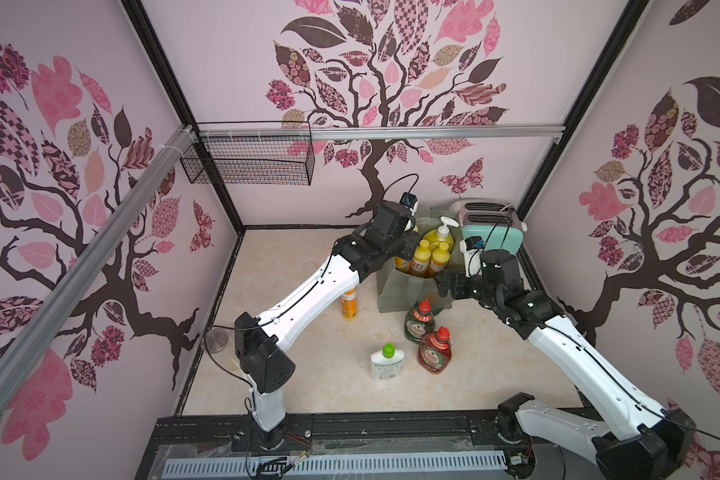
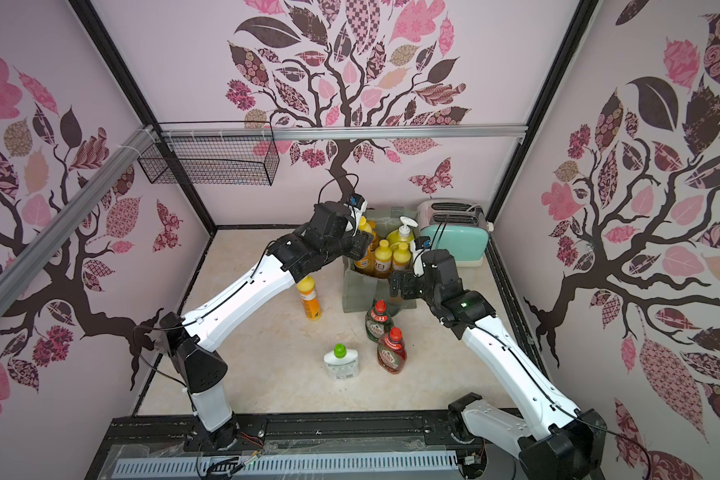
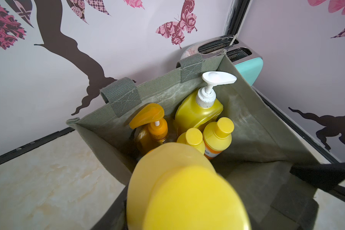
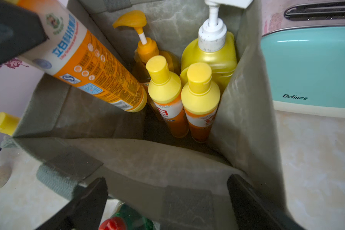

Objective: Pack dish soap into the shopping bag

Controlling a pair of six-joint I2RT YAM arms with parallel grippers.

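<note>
A grey-green shopping bag [image 1: 393, 296] holds two pump bottles, including a yellow one [image 4: 209, 61], and two yellow-capped orange bottles [image 4: 199, 103]. My left gripper [image 1: 406, 240] is shut on another orange bottle, which hangs tilted over the bag's left part, its yellow cap close up in the left wrist view. My right gripper stands open at the bag's front right edge. On the table are a green red-capped bottle [image 1: 419, 326], a red bottle [image 1: 433, 352], a white green-capped bottle [image 1: 387, 364] and an orange bottle [image 1: 349, 305] left of the bag.
A mint toaster [image 2: 454, 240] stands tight against the bag's right side at the back. A wire basket [image 1: 248, 160] hangs on the rail at upper left. The table's left part is mostly clear.
</note>
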